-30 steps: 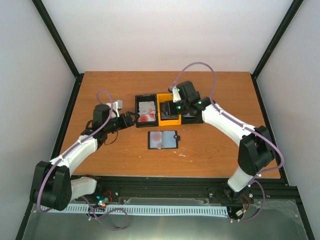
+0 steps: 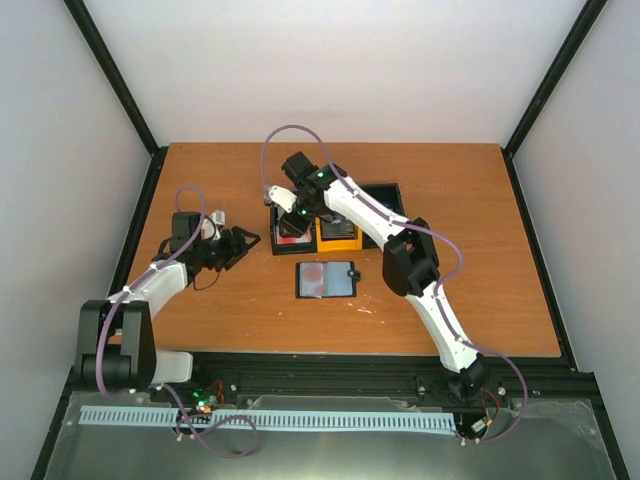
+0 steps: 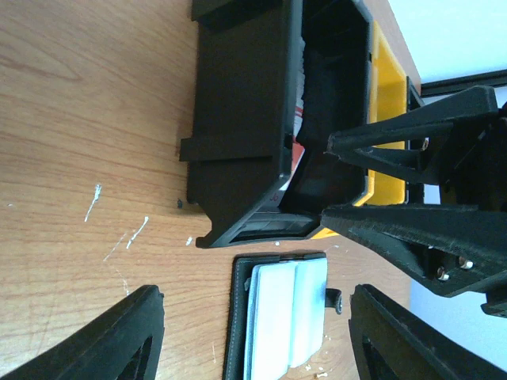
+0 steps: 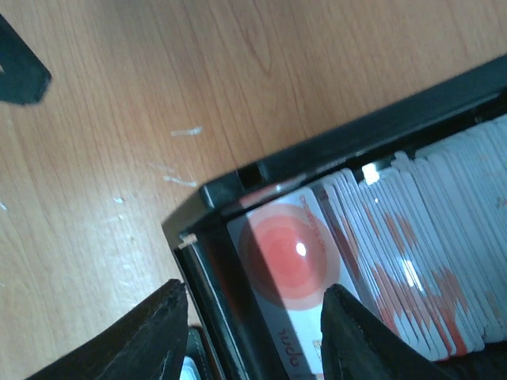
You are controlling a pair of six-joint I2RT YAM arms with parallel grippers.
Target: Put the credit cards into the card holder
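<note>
White cards with red prints (image 4: pixel 289 257) stand in a leaning row inside the left black bin (image 2: pixel 273 235). Over that bin is my right gripper, its fingers apart and nothing between them; the foremost card shows beyond the gap. The card holder (image 2: pixel 340 281) lies spread flat in front of the bins, one clear pocket pinkish and the other pale blue. To the left of the bins my left gripper is open and empty. In the left wrist view, the holder (image 3: pixel 273 321) appears between its fingers, farther off.
A yellow bin (image 2: pixel 340 246) with dark contents adjoins the black bin, and another black bin (image 2: pixel 384 200) lies right of it. My right arm crosses above them. The table (image 2: pixel 220 320) is clear at front left and far right.
My right gripper has swung left from the yellow bin to over the left black bin. The left gripper drew back a little to the left.
</note>
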